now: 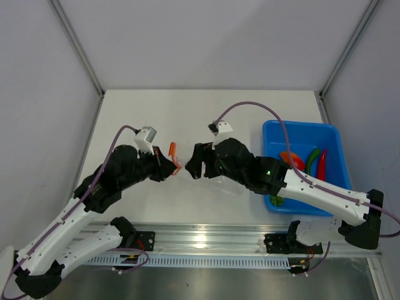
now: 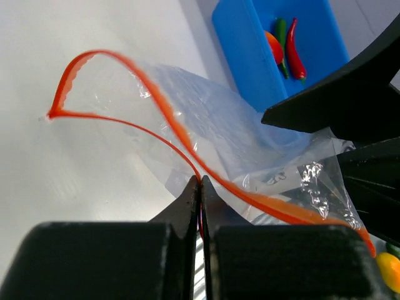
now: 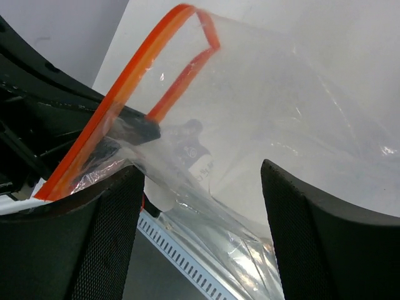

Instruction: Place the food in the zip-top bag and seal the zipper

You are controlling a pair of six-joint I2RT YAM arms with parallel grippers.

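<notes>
The clear zip top bag [image 2: 206, 112] hangs above the table with its orange zipper rim [image 2: 164, 103] gaping. My left gripper [image 1: 170, 167] is shut on one side of that rim; the closed fingertips pinch it in the left wrist view. My right gripper stands open close beside the bag, its fingers wide apart. Clear film shows between those fingers in the right wrist view, not gripped. Food lies in the blue bin: an orange-red vegetable [image 1: 292, 160], a green pepper [image 1: 312, 161] and a red pepper [image 1: 321, 165]. No food shows inside the bag.
The blue bin [image 1: 270, 130] stands at the table's right side, partly behind the right arm. A green item [image 1: 275, 200] peeks out below that arm. The back of the white table [image 1: 187, 112] is clear. A metal rail [image 1: 200, 229] runs along the front.
</notes>
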